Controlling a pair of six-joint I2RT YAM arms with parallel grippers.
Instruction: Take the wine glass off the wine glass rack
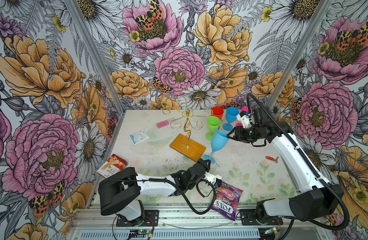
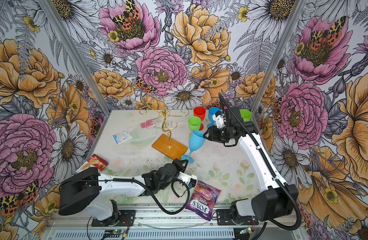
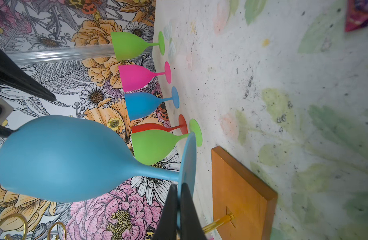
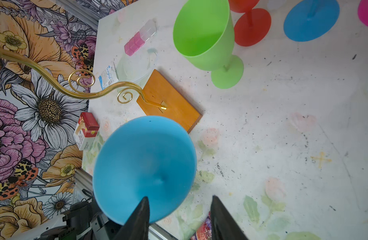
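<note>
A light blue wine glass (image 1: 219,140) stands tilted beside the wooden base (image 1: 186,146) of the gold rack (image 1: 187,114), off the rack's arms. My left gripper (image 1: 207,163) is at its foot; in the left wrist view its fingers are shut on the foot's thin edge (image 3: 186,160). My right gripper is part open at the bowl's rim, its fingers low in the right wrist view, with the rim (image 4: 180,136) close to the left finger. Whether that finger touches the glass I cannot tell.
Green (image 1: 213,124), red (image 1: 216,113), blue and pink glasses stand at the back right. A berry bag (image 1: 226,202) lies at the front edge, a keyed tag (image 1: 272,158) at the right. The table's middle right is fairly clear.
</note>
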